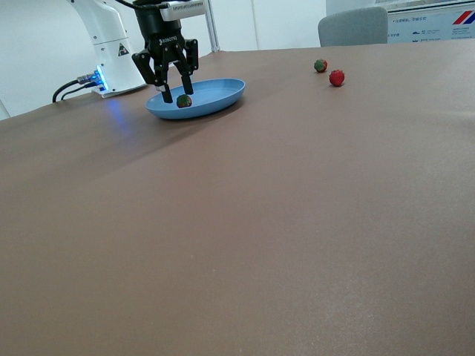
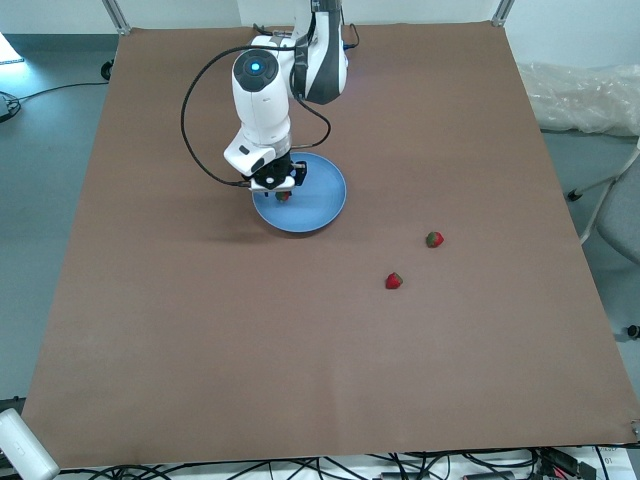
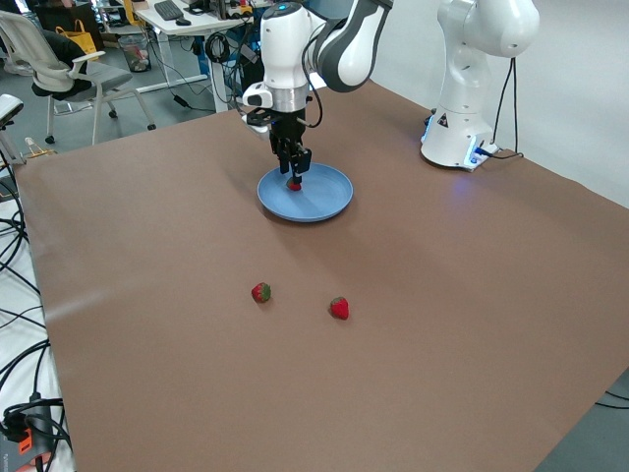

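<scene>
My black gripper hangs over the blue plate with its fingers open, one on each side of a strawberry on the plate. The same strawberry shows red below the gripper in the right view, and partly under it in the left view. Two more strawberries lie on the brown table: one nearer the middle front, the other farther back to the right. In the top view they sit beyond the plate to the right.
The brown table is clear around the plate and the loose strawberries. My white arm base stands at the table's back in the right view. Cables and equipment line the table's edge.
</scene>
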